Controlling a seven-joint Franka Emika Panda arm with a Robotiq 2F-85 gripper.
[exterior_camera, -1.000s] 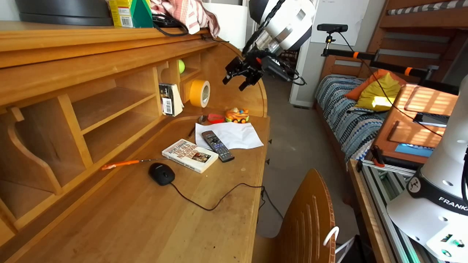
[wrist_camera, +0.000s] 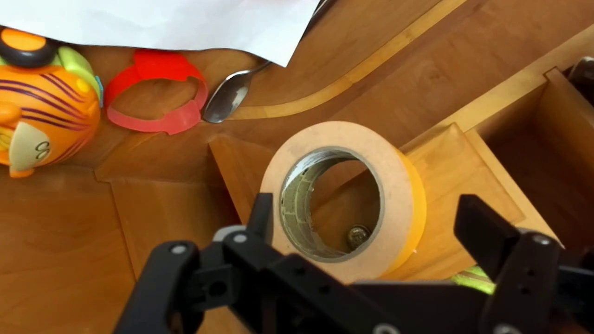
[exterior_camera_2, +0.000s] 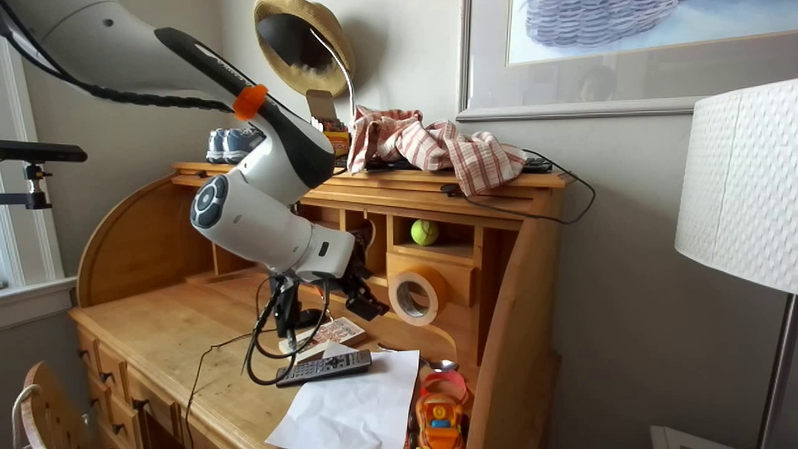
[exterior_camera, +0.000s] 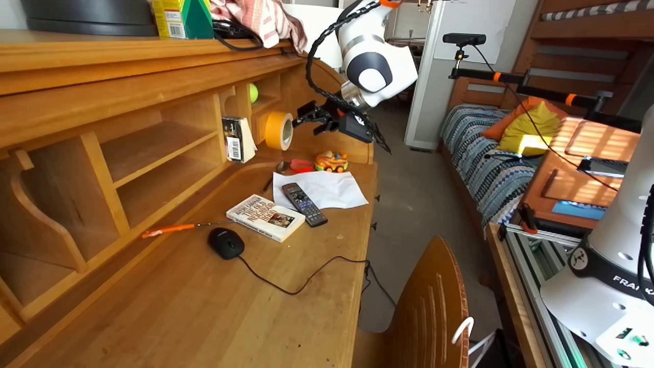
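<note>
A yellow roll of tape (wrist_camera: 334, 133) rests upright against a small drawer front (wrist_camera: 473, 189) in the desk's hutch, a round metal knob (wrist_camera: 358, 236) showing through its hole. In the wrist view my gripper is open, one finger to each side of the roll. The left finger (wrist_camera: 261, 214) overlaps the roll's edge in this view; a gap shows beside the right finger (wrist_camera: 481, 228). Exterior view 1 has the gripper (exterior_camera: 305, 122) just off the roll's hole side, and exterior view 2 also shows the gripper (exterior_camera_2: 374, 305) near it. Contact cannot be told.
On the desktop lie a white sheet (exterior_camera: 325, 189), a remote (exterior_camera: 304, 204), a book (exterior_camera: 265, 217), a mouse (exterior_camera: 225, 243) and a spoon (wrist_camera: 229, 95). An orange toy car (exterior_camera_2: 439, 419) and red ring (wrist_camera: 178, 119) sit near the side panel. A tennis ball (exterior_camera_2: 424, 232) occupies a cubby.
My gripper has come down and left in exterior view 1, from well clear of the tape roll to close beside it. The roll and desktop objects look unmoved.
</note>
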